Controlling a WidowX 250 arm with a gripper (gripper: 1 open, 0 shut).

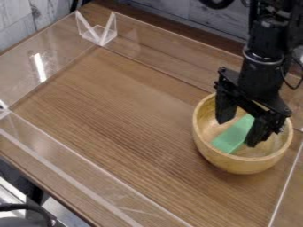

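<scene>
My black gripper (pixel 246 110) is lowered over a pale yellow round bowl (pixel 240 156) at the right of the view. It stands open, with its fingers spread inside the bowl. A green object (pixel 235 135) lies in the bowl, partly hidden behind the right finger.
A wooden table (pixel 106 113) fills most of the view and is clear in the middle. A small clear V-shaped holder (pixel 95 31) stands at the back left. Dark cables show at the lower left corner.
</scene>
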